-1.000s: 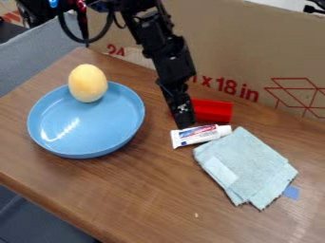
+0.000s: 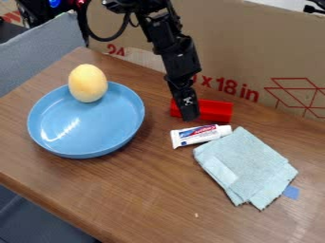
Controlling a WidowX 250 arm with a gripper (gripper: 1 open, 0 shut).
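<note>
My black gripper (image 2: 188, 107) reaches down from the top over a red box (image 2: 216, 111) lying at the back of the wooden table; its fingertips are at the box's left part, open as far as can be seen. A white toothpaste tube (image 2: 200, 135) lies just in front of the box. A blue plate (image 2: 86, 126) sits on the left, with a pale yellow egg-shaped object (image 2: 87, 83) at its back edge.
A folded light blue cloth (image 2: 248, 166) lies at the right. A cardboard box (image 2: 254, 57) stands behind the table. The front middle of the table is clear.
My gripper has lifted slightly and moved back, away from the toothpaste tube toward the red box. The objects on the table look unmoved.
</note>
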